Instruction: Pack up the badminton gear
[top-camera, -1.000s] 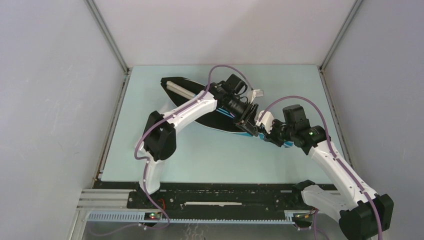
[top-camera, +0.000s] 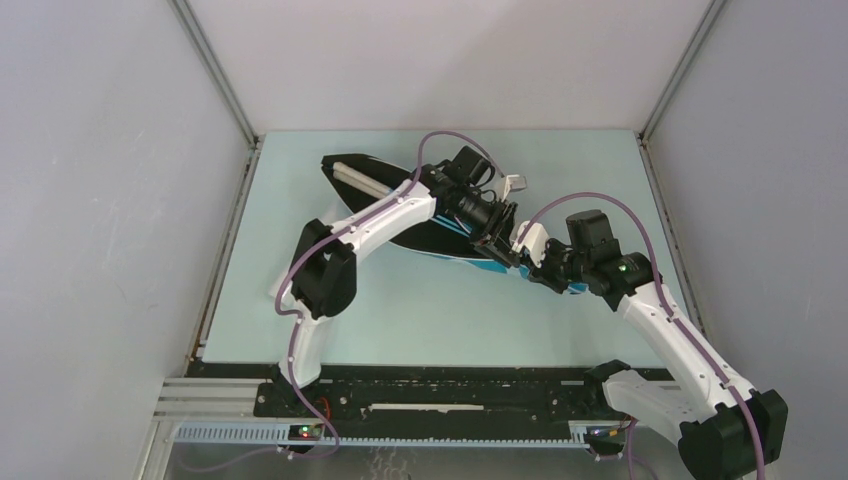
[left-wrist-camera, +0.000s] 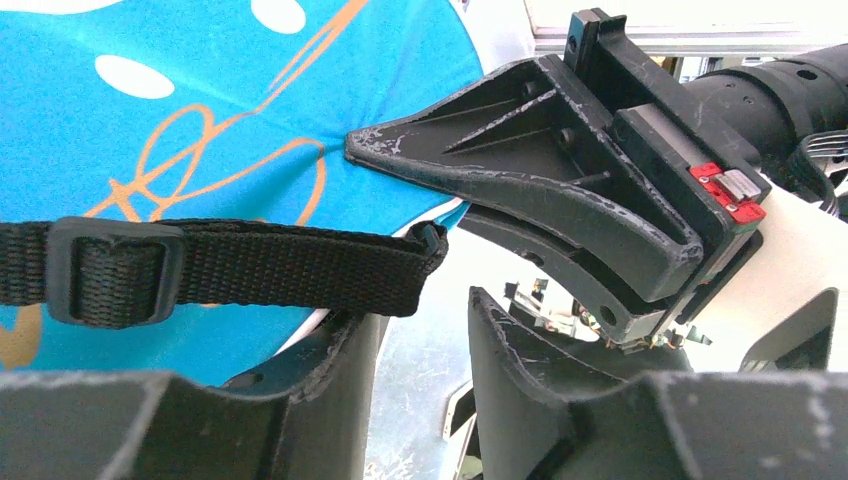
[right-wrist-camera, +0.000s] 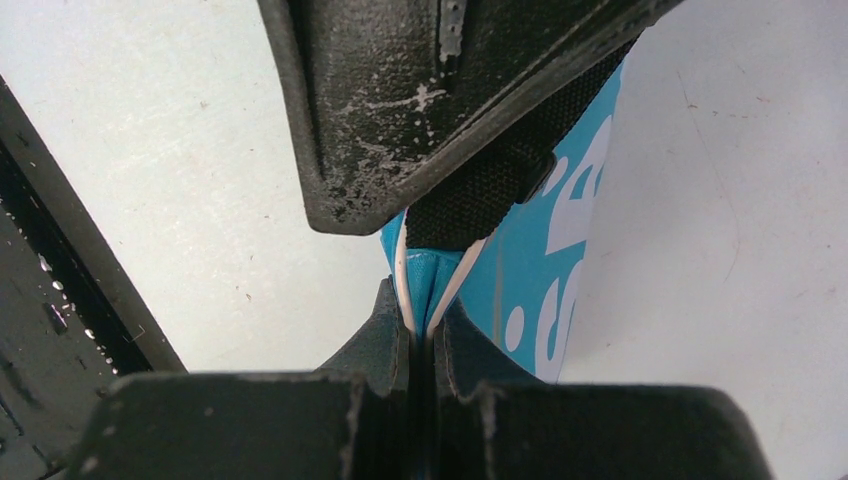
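Observation:
An open black-lined bag (top-camera: 420, 236) with a blue outside lies diagonally on the table, long pale tubes (top-camera: 355, 178) inside. My left gripper (top-camera: 498, 248) is over the bag's right end, part open, beside a black strap (left-wrist-camera: 250, 265) with a buckle on blue printed fabric (left-wrist-camera: 120, 150); whether anything is between its fingers is unclear. My right gripper (top-camera: 540, 262) is just right of the left one, shut on the bag's blue end with pale edging (right-wrist-camera: 430, 275), the strap running above it in the right wrist view.
The table (top-camera: 420, 320) is clear at the front and back right. Walls surround it at the sides and back. A pale item (top-camera: 280, 282) lies partly hidden under the left arm.
The left arm has shifted very slightly over the last second; otherwise both grippers and the bag look the same.

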